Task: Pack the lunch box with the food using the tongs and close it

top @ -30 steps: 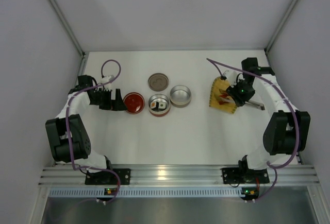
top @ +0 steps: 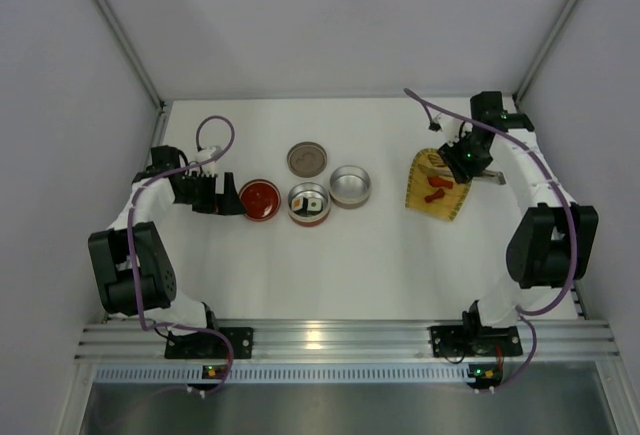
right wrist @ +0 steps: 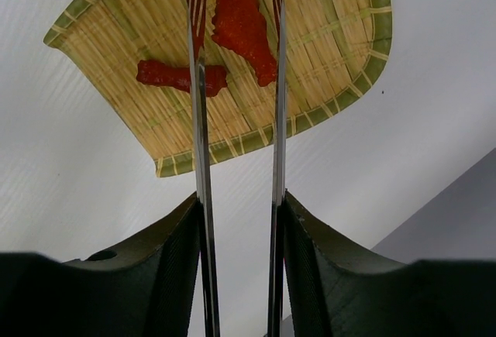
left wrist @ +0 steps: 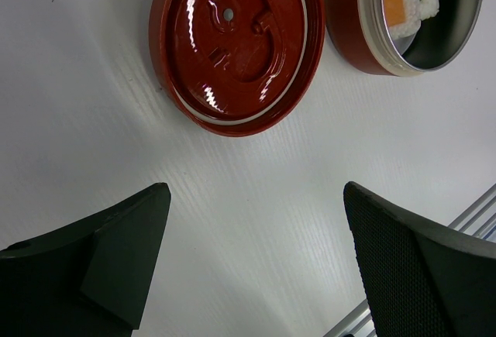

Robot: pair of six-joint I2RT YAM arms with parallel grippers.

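My right gripper is part open on steel fork-ended tongs [right wrist: 280, 135], one arm against each finger. The tongs' arms stand apart over a bamboo mat [right wrist: 341, 97], on either side of a red drumstick-like piece [right wrist: 242, 23]. A second red piece [right wrist: 164, 74] lies crosswise, partly behind the left arm; a bit more red shows behind that arm's prongs. In the top view, a lunch box bowl [top: 309, 221] holds sushi [top: 308, 203]; an empty steel bowl [top: 350, 186] stands to its right. My left gripper is open and empty, near the red lid [left wrist: 225, 58].
A brown-grey round lid [top: 307, 159] lies behind the bowls. The front of the white table [top: 350, 275] and the stretch between bowls and mat are clear. A metal rail [top: 340, 340] runs along the front.
My right gripper has moved toward the back of the table with the tongs, across the mat. The left arm, bowls and lids have stayed where they were.
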